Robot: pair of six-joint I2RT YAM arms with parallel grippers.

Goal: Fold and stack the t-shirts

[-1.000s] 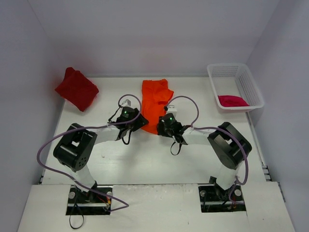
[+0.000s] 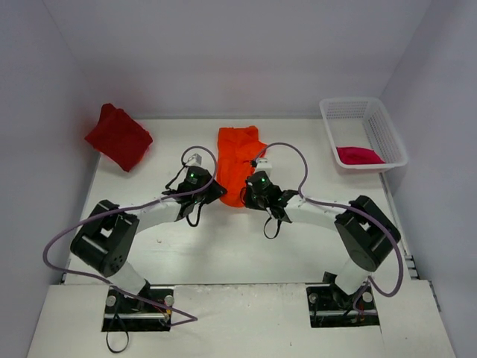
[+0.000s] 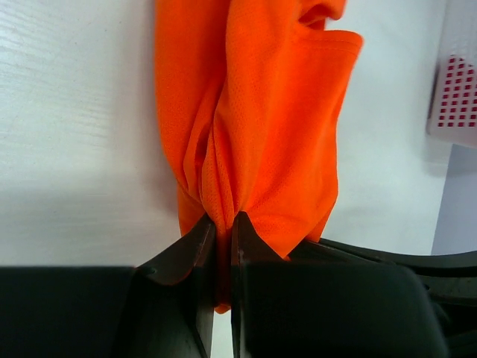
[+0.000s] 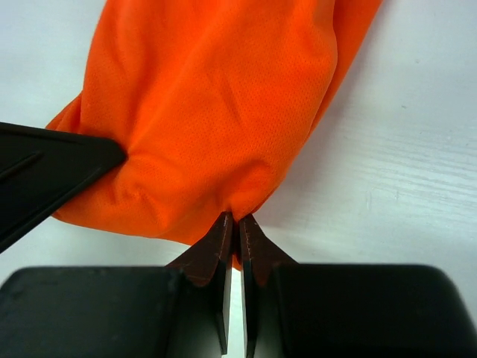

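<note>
An orange t-shirt (image 2: 235,156) lies in a narrow bunched shape at the table's centre. My left gripper is shut on a gathered fold at its near-left end. At the near-right end, my right gripper is shut on the fabric's edge, a thin pinch of orange showing at its tips. A dark red t-shirt (image 2: 119,136) lies folded at the back left.
A white basket (image 2: 337,112) at the back right holds a red cloth (image 2: 359,156). The table (image 2: 201,253) is bare in front and beside the orange shirt. Grey walls close in the back and sides.
Both arms have shifted slightly, and the orange shirt's far end has moved a little toward the front and left, its right flap changing shape.
</note>
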